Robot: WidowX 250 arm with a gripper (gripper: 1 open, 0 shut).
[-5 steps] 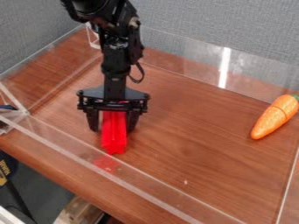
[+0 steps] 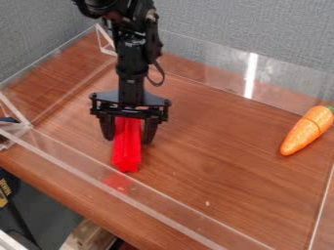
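Note:
My black gripper [image 2: 128, 119] is lowered onto a long red object [image 2: 127, 154] that lies on the wooden tray floor, left of centre, pointing toward the front. The fingers straddle the red object's far part and partly hide it; whether they press on it I cannot tell.
An orange toy carrot [image 2: 307, 131] lies at the right of the wooden surface [image 2: 222, 186]. Clear walls border the surface. The middle and front right are free.

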